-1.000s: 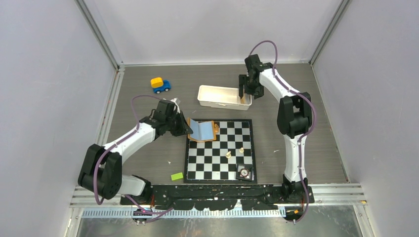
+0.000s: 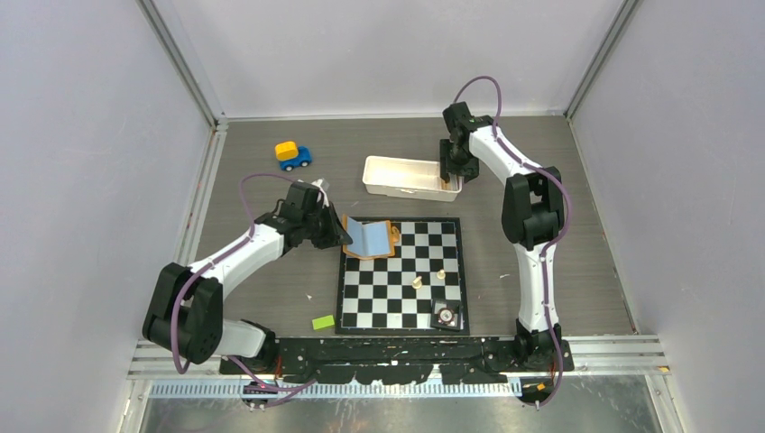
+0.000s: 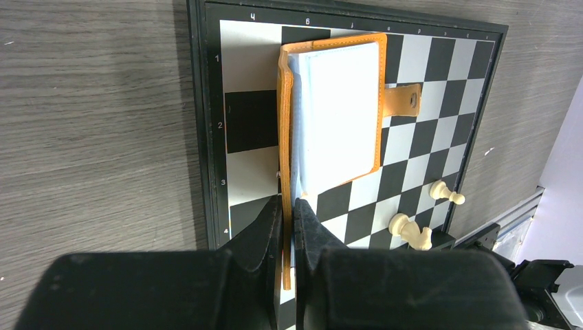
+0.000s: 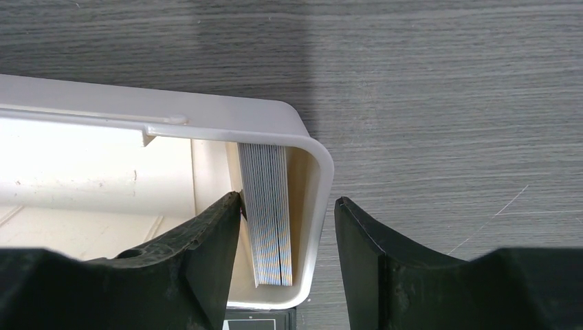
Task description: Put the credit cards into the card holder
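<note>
An orange-edged card holder (image 3: pixel 378 137) with pale blue-white inner leaves stands partly open on the chessboard. My left gripper is shut on its left cover edge. A tight row of cards (image 4: pixel 265 213) stands on edge at the right end of a cream box (image 4: pixel 206 117). My right gripper is open astride that end: the left finger (image 4: pixel 213 237) is inside the box, close against the cards' left side, and the right finger (image 4: pixel 361 237) is outside the end wall. Whether the left fingertip touches the cards, I cannot tell.
On the chessboard (image 2: pixel 388 307) are two pale chess pieces (image 2: pixel 417 282) and a dark square case (image 2: pixel 446 314). A yellow-and-blue toy truck (image 2: pixel 294 156) is at the back left, a green block (image 2: pixel 323 322) at the front. The box's left part is empty.
My right gripper has moved slightly right at the box end, its fingers closer together. The box has shifted a touch to the right. My left arm and the card holder have stayed still.
</note>
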